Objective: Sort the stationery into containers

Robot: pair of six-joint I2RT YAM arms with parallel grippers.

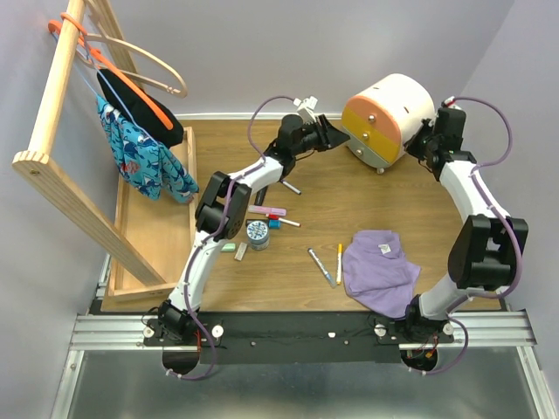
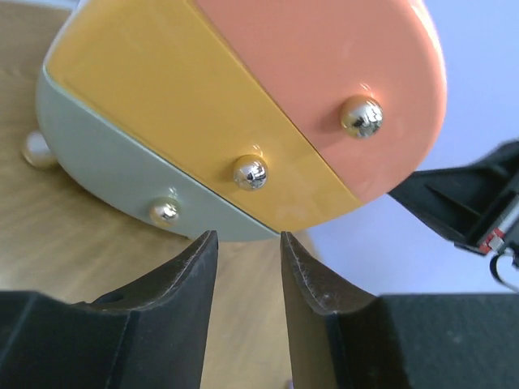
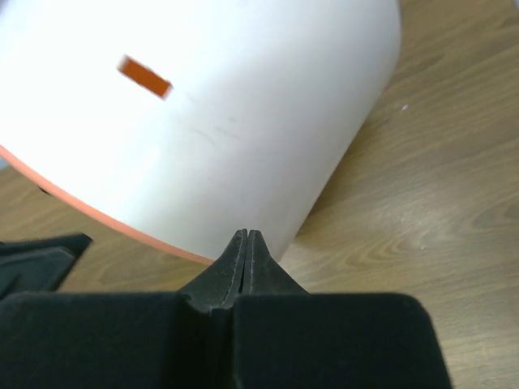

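A rounded drawer organizer (image 1: 394, 109) with pink, yellow (image 2: 203, 121) and grey-blue fronts and silver knobs stands at the back right. My left gripper (image 1: 336, 135) is open just left of its fronts, facing the knobs. My right gripper (image 1: 415, 140) is shut at the organizer's right side, by its white shell (image 3: 227, 121), with nothing seen between its fingers. On the table lie markers (image 1: 340, 262), a pink item (image 1: 266, 209), a round clear tub (image 1: 258, 234), a small blue item (image 1: 274, 223) and small pale items (image 1: 240, 251).
A wooden rack (image 1: 153, 279) with hangers and hanging clothes fills the left side. A folded purple cloth (image 1: 380, 271) lies at the front right. The table's middle is fairly clear.
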